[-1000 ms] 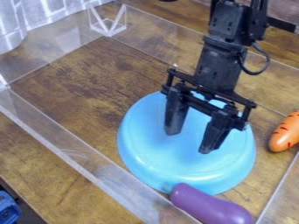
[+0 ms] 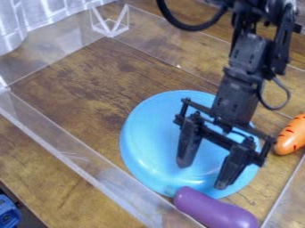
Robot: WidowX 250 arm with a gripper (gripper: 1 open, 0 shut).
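A black gripper (image 2: 209,147) reaches down from the top right into a light blue bowl or lid (image 2: 149,142) on the wooden table. Its dark fingers stand apart over and within the blue object, with nothing clearly between them. A purple toy eggplant (image 2: 215,210) lies at the near side of the blue object, and an orange carrot (image 2: 290,134) lies to its right.
The wooden table (image 2: 78,80) is clear at the left and upper middle. Clear plastic walls run along the left and lower edges. A small clear plastic bracket (image 2: 110,22) stands at the top left, and a blue item (image 2: 6,214) sits at the lower left corner.
The gripper has moved somewhat lower and to the right, toward the front of the blue object. The objects around it look unchanged.
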